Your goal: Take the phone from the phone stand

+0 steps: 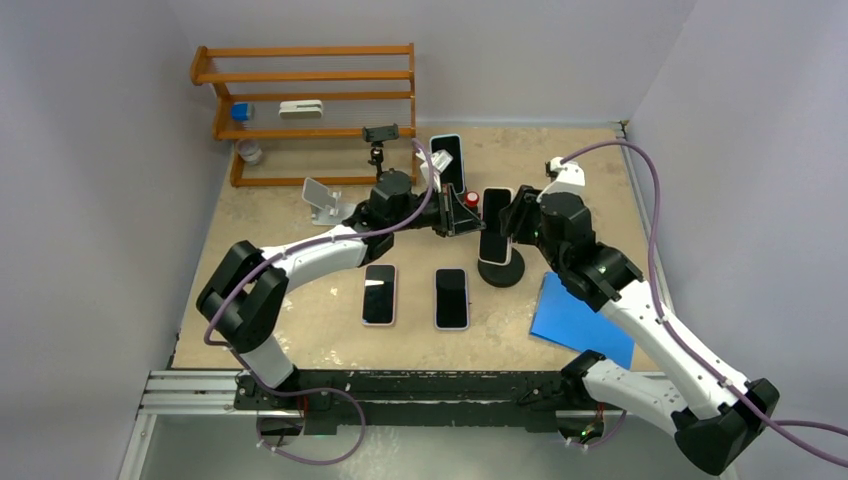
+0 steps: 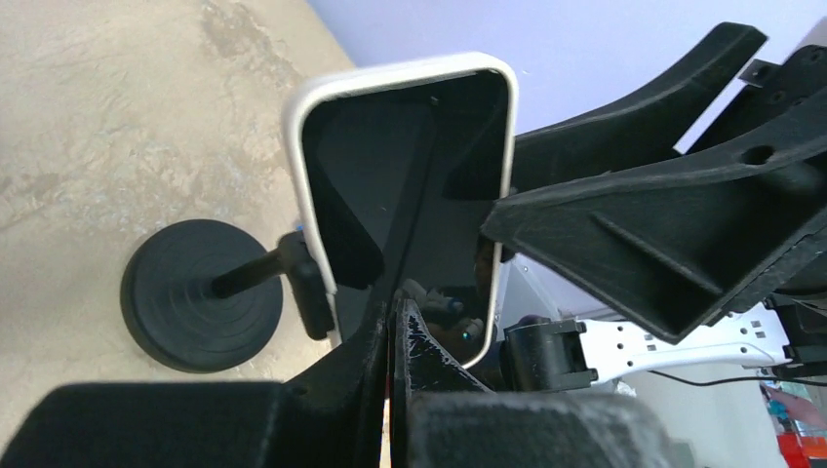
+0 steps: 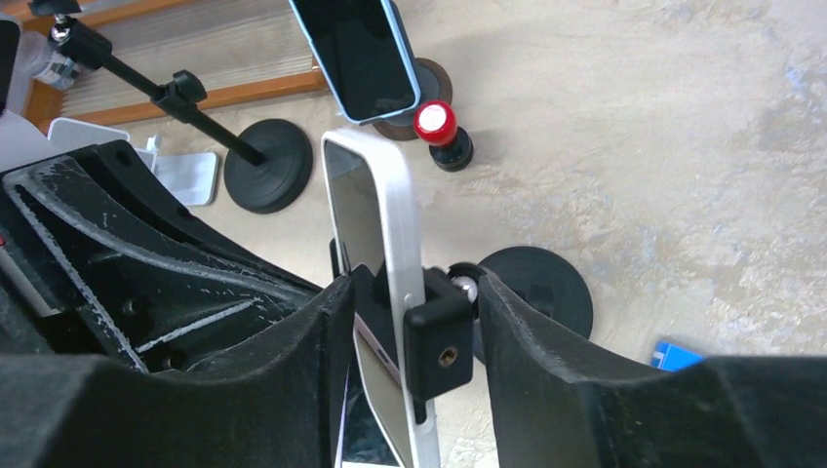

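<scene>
A phone in a white case (image 1: 494,222) is tilted upright on a stand with a round black base (image 1: 502,271). In the left wrist view its dark screen (image 2: 400,166) faces me, and the stand's black clamp (image 2: 307,288) is at its left edge. My left gripper is shut with nothing between its fingers; its tips appear in front of the phone's lower screen. My right gripper is open, its fingers spread on either side of the phone's edge (image 3: 402,234) and the clamp (image 3: 439,341). Whether either finger touches the phone is unclear.
Another phone on a stand (image 1: 448,160) and a red-topped object (image 3: 436,122) lie behind. Two phones lie flat in front, one (image 1: 379,295) left of the other (image 1: 452,299). A blue folder (image 1: 582,320) is front right; a wooden rack (image 1: 310,76) is back left.
</scene>
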